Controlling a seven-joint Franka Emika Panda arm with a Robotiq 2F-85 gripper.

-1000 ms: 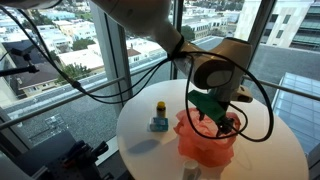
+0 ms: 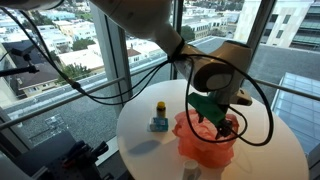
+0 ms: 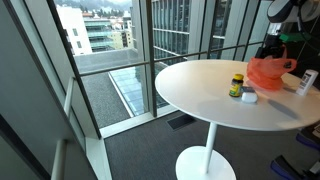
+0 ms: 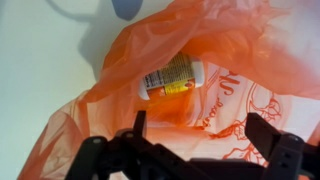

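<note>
A thin orange-red plastic bag [image 2: 206, 152] lies on the round white table, its mouth spread open. Inside it, in the wrist view, rests a small white bottle [image 4: 172, 77] with a yellow and dark label, lying on its side. My gripper is directly over the bag, fingers apart, with the bottle beyond the fingertips and nothing between them. From the second exterior view the bag [image 3: 268, 72] stands partly up beneath the arm, and the bottle inside is hidden.
Left of the bag stand a yellow bottle [image 2: 160, 107] and a small blue-and-white item [image 2: 159, 125]. A white container [image 3: 307, 82] is on the bag's other side. Bare table [image 3: 195, 85] extends away from these. Black cables loop around the arm.
</note>
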